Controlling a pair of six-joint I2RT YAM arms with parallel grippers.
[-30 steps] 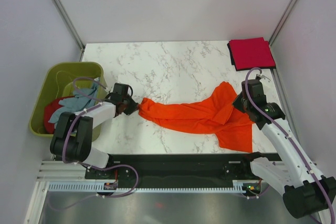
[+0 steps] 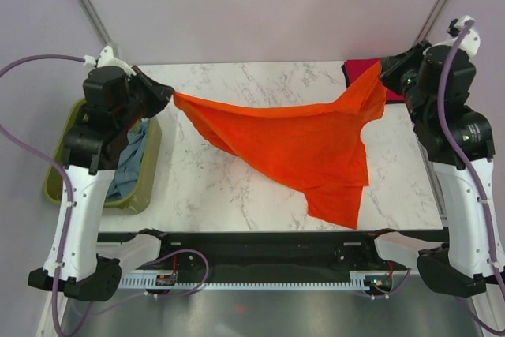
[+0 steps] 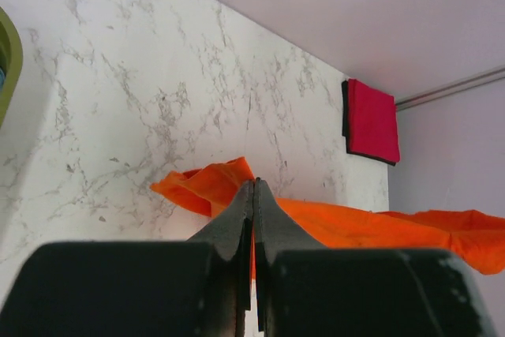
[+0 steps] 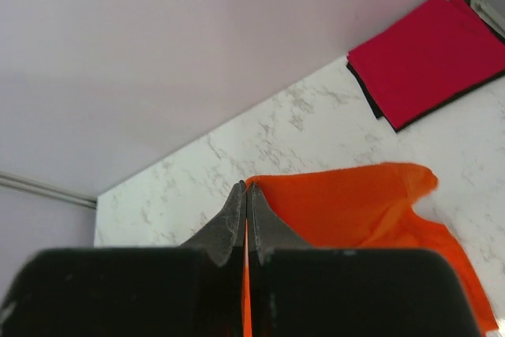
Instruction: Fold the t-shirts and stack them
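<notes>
An orange t-shirt (image 2: 296,144) hangs stretched between my two raised grippers, its lower part still trailing toward the table's front right. My left gripper (image 2: 170,92) is shut on the shirt's left corner; in the left wrist view the orange cloth (image 3: 225,179) shows at the fingertips. On the right, my right gripper (image 2: 383,73) is shut on the other top corner, and the cloth (image 4: 339,195) runs out from its tips in the right wrist view. Folded red shirts (image 4: 430,61) lie stacked with a dark one beneath, at the table's back right corner.
A green bin (image 2: 150,175) with blue-grey cloth (image 2: 130,165) in it stands at the left, partly behind my left arm. The marble table (image 2: 237,76) is otherwise bare along the back and at the front left.
Both grippers have risen, the left moving up and left, the right up and slightly right. The orange shirt's top edge has lifted with them and drawn out wider.
</notes>
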